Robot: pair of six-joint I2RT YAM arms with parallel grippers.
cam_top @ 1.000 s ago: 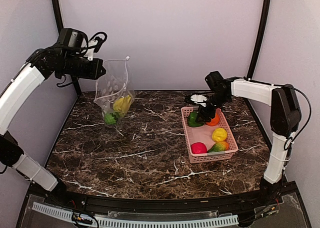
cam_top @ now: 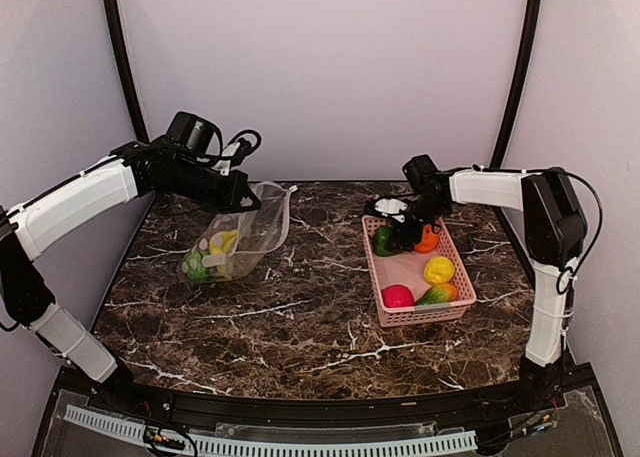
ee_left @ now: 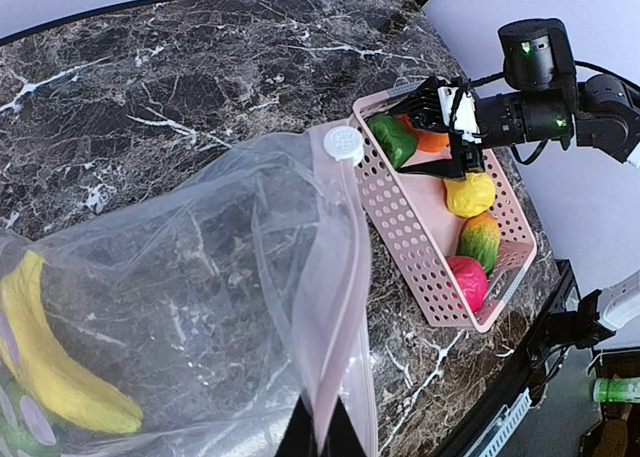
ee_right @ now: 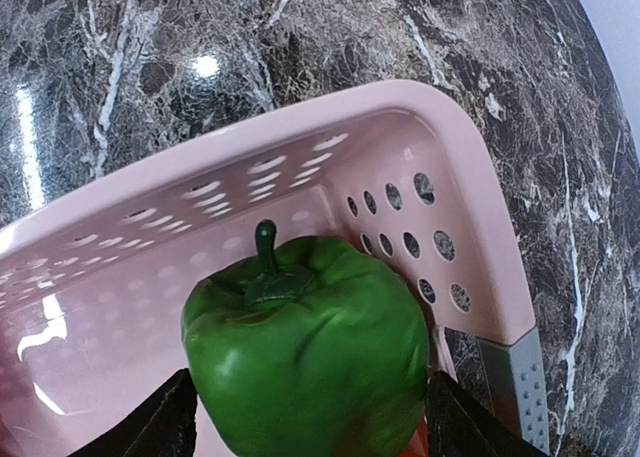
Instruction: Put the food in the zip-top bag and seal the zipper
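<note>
In the left wrist view my left gripper is shut on the clear zip bag, pinching its pale edge strip. The bag leans up from the table with a banana and something green inside. My right gripper is down in the pink basket at its back left. Its two fingers stand on either side of a green bell pepper, close to its skin. Whether they press on it cannot be seen. The pepper sits upright inside the basket's corner.
Also in the basket are an orange item, a yellow one, a mango-like fruit and a pinkish-red one. Bare marble table lies between bag and basket.
My left gripper has come down and to the right, tilting the bag lower over the table. The right gripper has sunk slightly towards the pepper.
</note>
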